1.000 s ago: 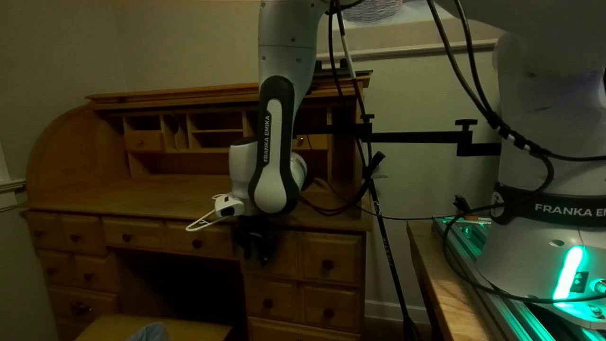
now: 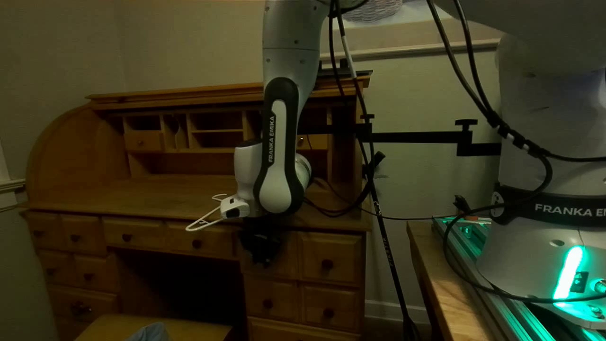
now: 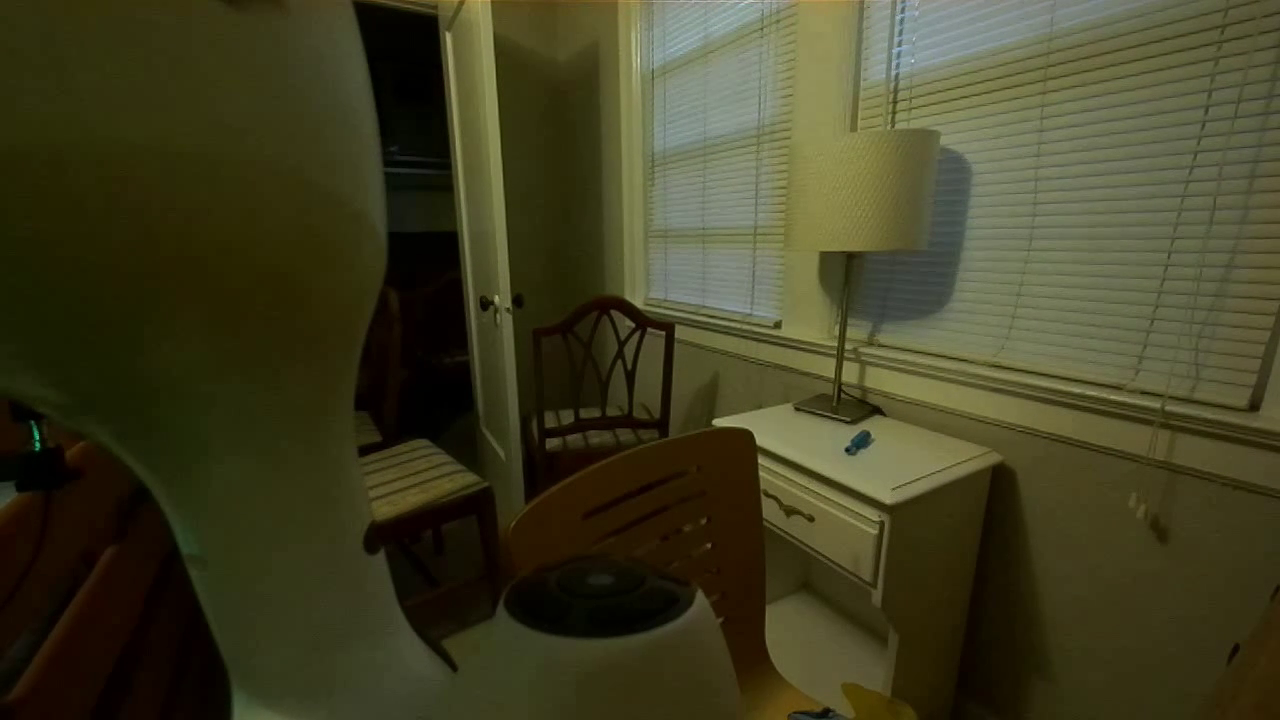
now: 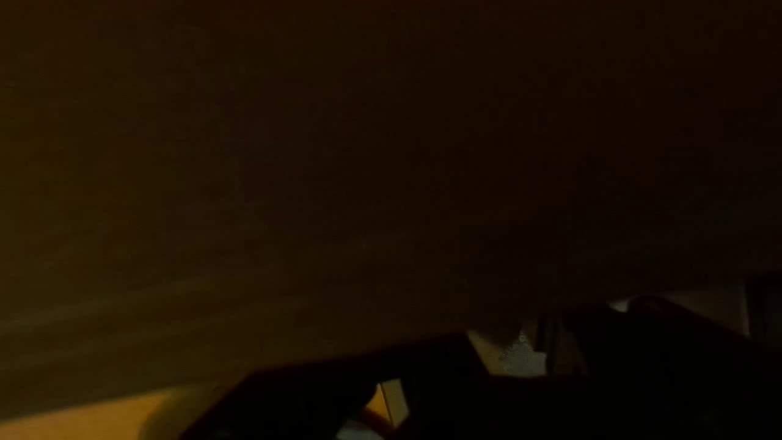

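In exterior view 1 my black gripper (image 2: 262, 255) points down in front of the wooden roll-top desk (image 2: 142, 196), at its upper drawers right of the knee space. Its fingers look closed together, though dark and blurred. They cover the place where one drawer's knob would be, so whatever is between them is hidden. The neighbouring drawer (image 2: 341, 250) has its knob (image 2: 327, 264) in plain sight and looks closed. Dark wood (image 4: 293, 183) fills most of the wrist view, very close to the camera, above unlit black shapes along the bottom.
A thin white frame-like piece (image 2: 201, 224) shows at the desk's front edge, beside the arm's hand. A seat (image 2: 122, 329) with a grey-blue cloth (image 2: 148, 332) stands in front. Black cables (image 2: 372, 187) hang right of the arm. Exterior view 2 shows chairs and a white side table (image 3: 828, 450).
My arm and hand have shifted slightly to the right. The fingers, spread apart earlier, now look closer together. The desk drawers look the same.
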